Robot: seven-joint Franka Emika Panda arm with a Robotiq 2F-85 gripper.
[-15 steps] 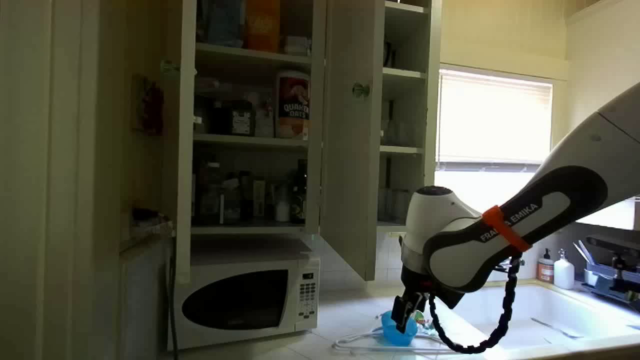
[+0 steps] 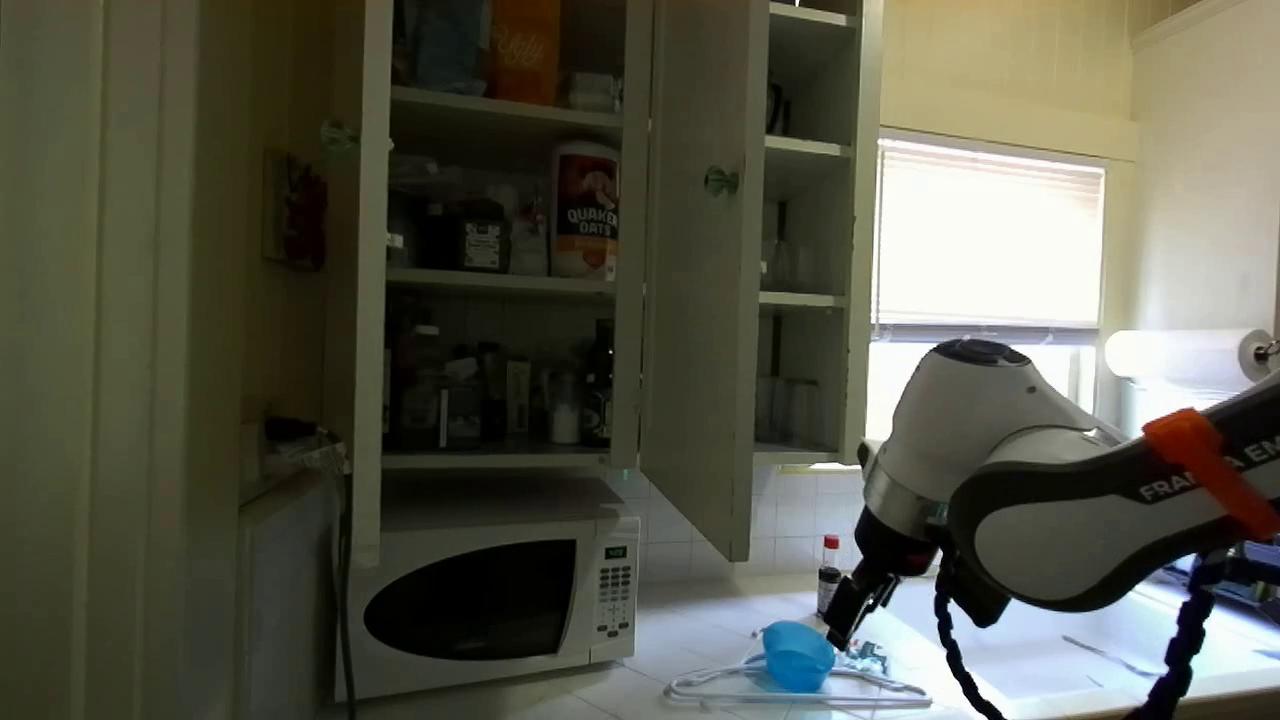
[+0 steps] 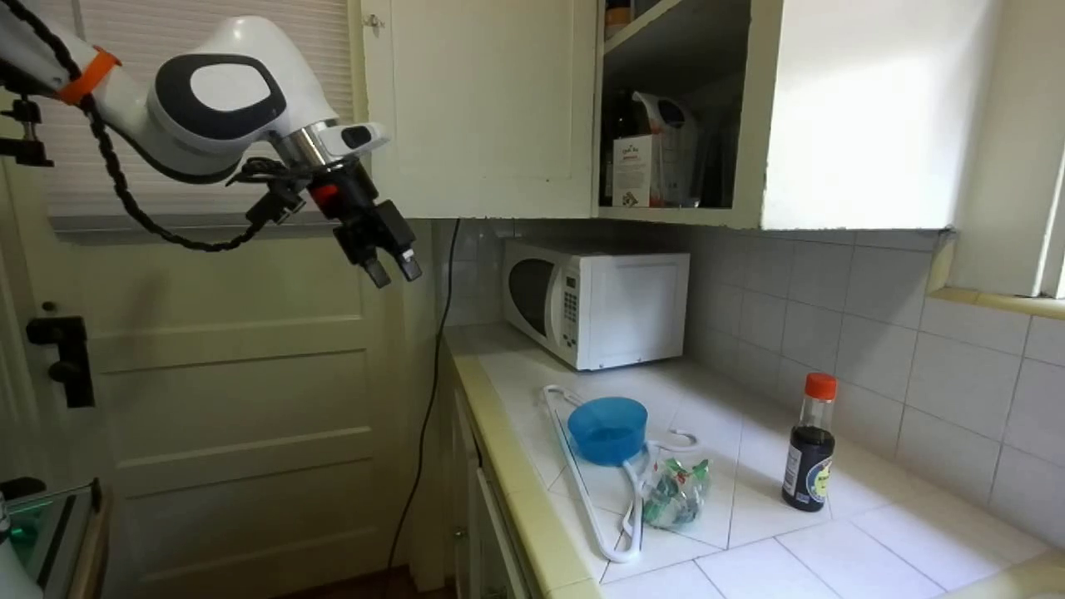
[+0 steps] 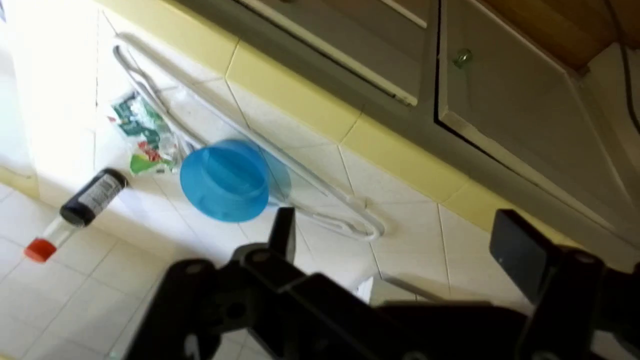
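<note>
My gripper (image 3: 394, 274) hangs in the air in front of the counter, well clear of it, its fingers open and empty. In the wrist view the two black fingers (image 4: 283, 234) are spread wide. On the tiled counter sits a translucent blue bowl (image 3: 606, 431), resting over a white plastic hanger (image 3: 589, 499). Beside the bowl lies a crumpled clear and green plastic wrapper (image 3: 676, 492). A dark sauce bottle with a red cap (image 3: 809, 449) stands upright nearer the tiled wall.
A white microwave (image 3: 634, 309) stands on the counter's far end. Above it, the upper cabinet (image 2: 510, 282) has its door (image 2: 702, 276) swung open, showing filled shelves. The sink (image 2: 1020, 654) lies to the right in exterior view 1. Bare tile surrounds the bottle.
The arm has drawn back to the right and up in exterior view 1. The gripper no longer overlaps the bowl there, and the bottle now shows. Bowl and hanger have stayed put.
</note>
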